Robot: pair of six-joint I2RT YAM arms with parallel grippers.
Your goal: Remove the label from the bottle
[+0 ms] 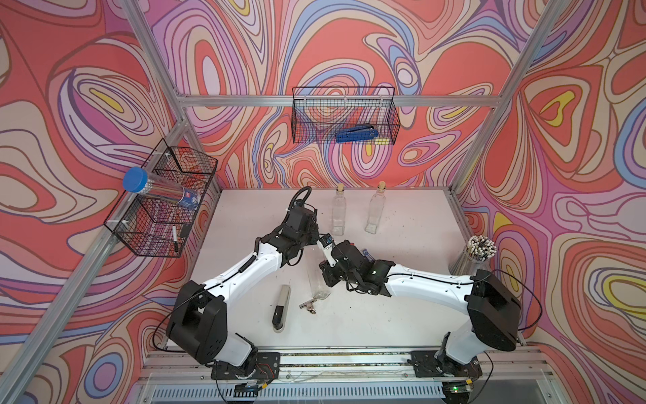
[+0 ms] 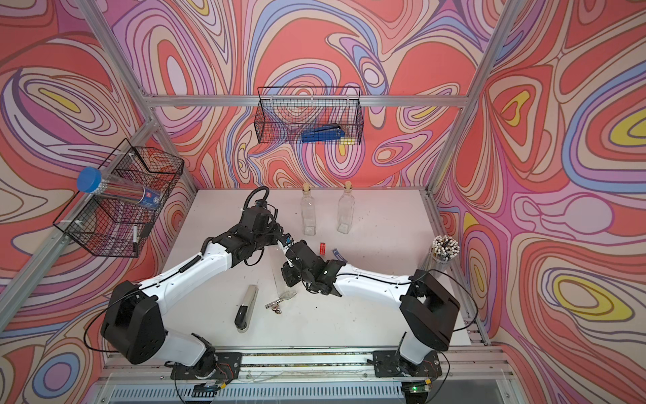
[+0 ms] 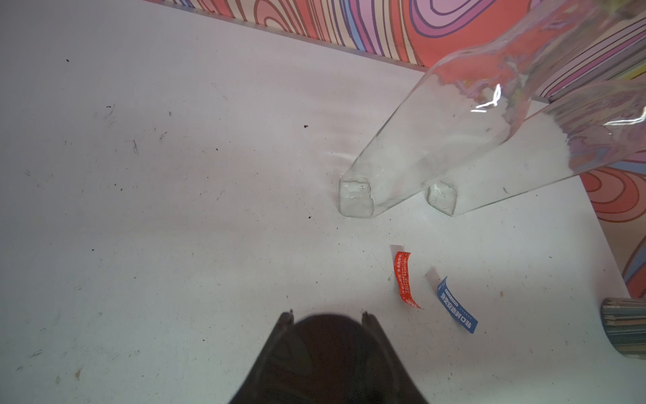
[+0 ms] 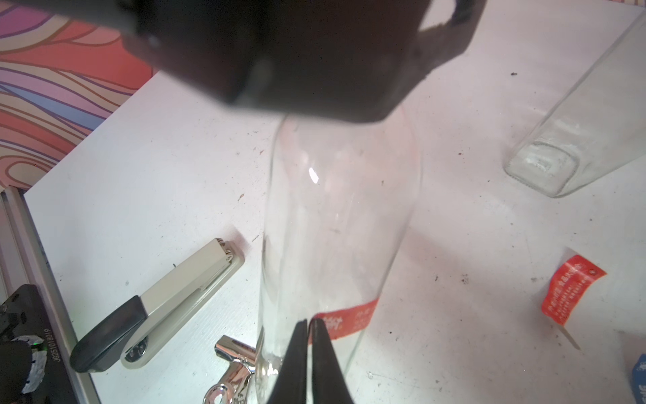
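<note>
In the right wrist view, a clear glass bottle [image 4: 336, 222] stands upright on the white table. A red label [image 4: 346, 320] sits low on it, its left end meeting my right gripper. That gripper is shut, its tips close in front of the glass; nothing clearly shows between them. Across the bottle's top is the dark body of my left gripper, shut on the bottle's upper end, which it hides. From the top left view, only the lower part of the bottle [image 1: 319, 289] shows between the arms.
Two clear corked bottles [image 1: 338, 214] stand behind. A loose red label [image 3: 404, 279] and a blue label [image 3: 457, 306] lie on the table. A stapler [image 1: 281, 307] and a metal clip [image 1: 308, 305] lie at the front, the clip close to the bottle's base.
</note>
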